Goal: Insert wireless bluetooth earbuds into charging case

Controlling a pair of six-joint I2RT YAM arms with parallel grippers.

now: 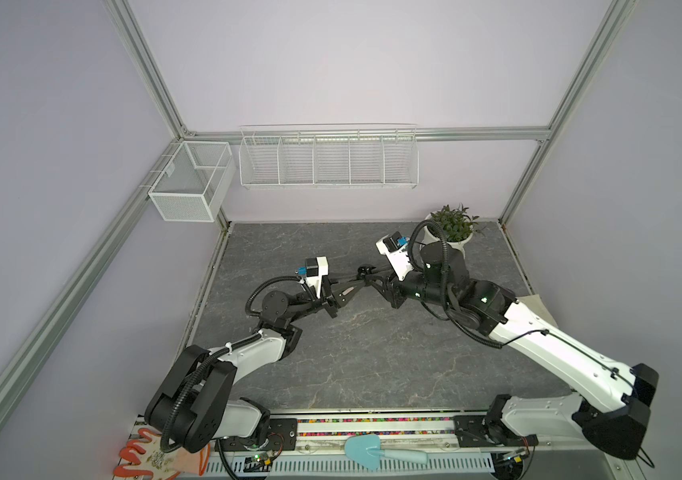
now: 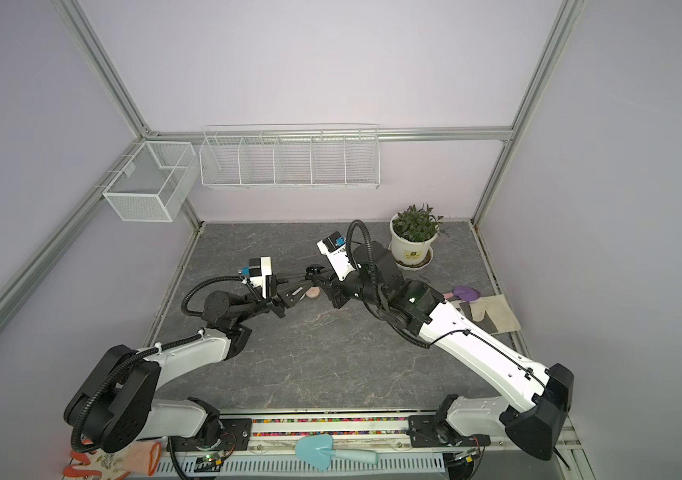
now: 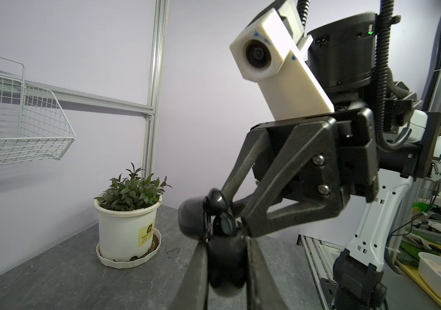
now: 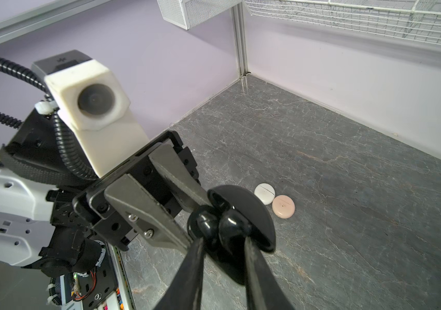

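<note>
A glossy black charging case with its lid raised is held level above the table between the two grippers. Two dark rounded earbud shapes sit in or at it; how far they are seated I cannot tell. My left gripper is shut on the case, seen in the left wrist view. My right gripper is right at the case from the opposite side, its blurred fingertips slightly apart over the earbuds. Whether it holds anything between them is hidden.
A potted plant stands at the back right, cloth items at the right edge. Two small discs lie on the table below. Wire baskets hang on the back and left walls. At the table's front edge lie orange gloves and a light-blue trowel.
</note>
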